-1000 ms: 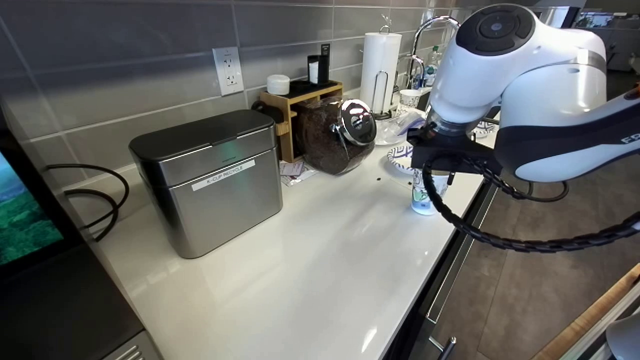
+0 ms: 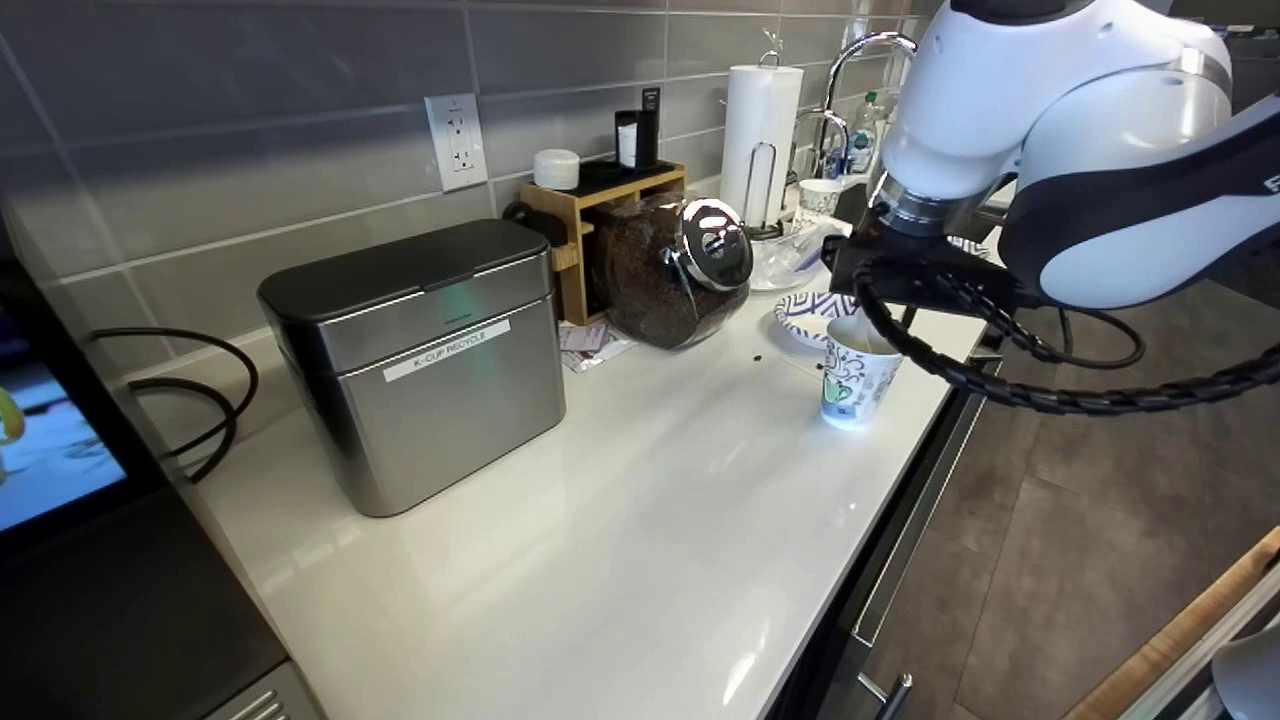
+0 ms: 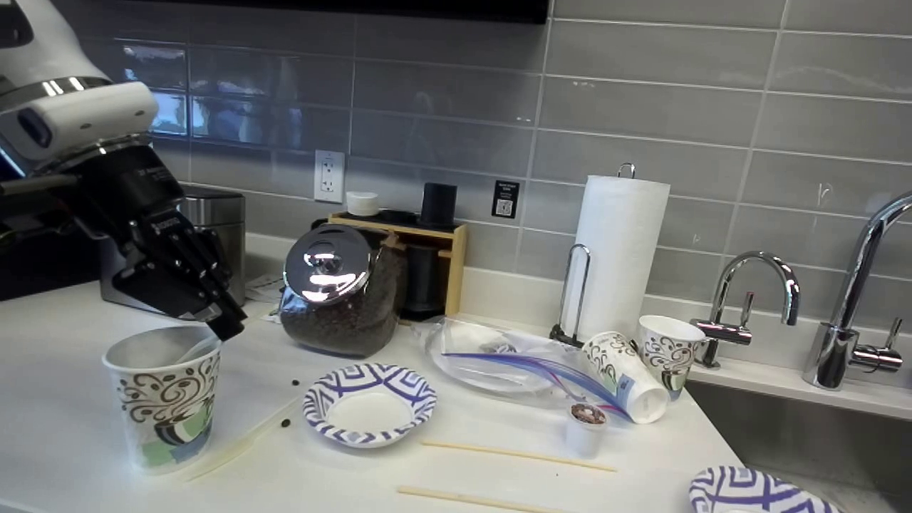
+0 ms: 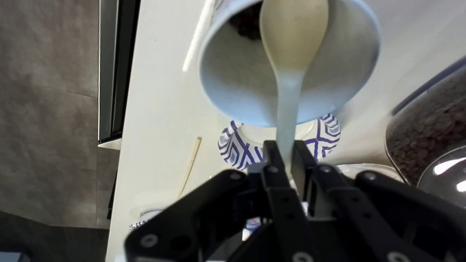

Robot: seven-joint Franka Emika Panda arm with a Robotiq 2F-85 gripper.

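Note:
In the wrist view my gripper is shut on the handle of a pale plastic spoon [image 4: 291, 56]. The spoon's bowl lies over the mouth of a paper cup [image 4: 240, 70]. Dark beans show at the bottom of that cup, partly hidden by the spoon. From the side, the cup [image 3: 167, 402] stands upright on the counter, the gripper [image 3: 224, 323] is just above its right rim, and the spoon [image 3: 198, 349] slants down into its mouth. In the other exterior view the arm hides the fingers above the cup [image 2: 854, 378].
Right of the cup sit a patterned bowl [image 3: 372, 432], a small pod [image 3: 586, 432] and wooden sticks [image 3: 517, 454]. A tilted bean jar [image 3: 342, 291] and plastic bag [image 3: 479, 359] lie behind. The counter before the steel bin [image 2: 444, 408] is clear.
The arm has risen and shifted slightly right in exterior view 1, uncovering more of the cup. The cup stands in about the same place.

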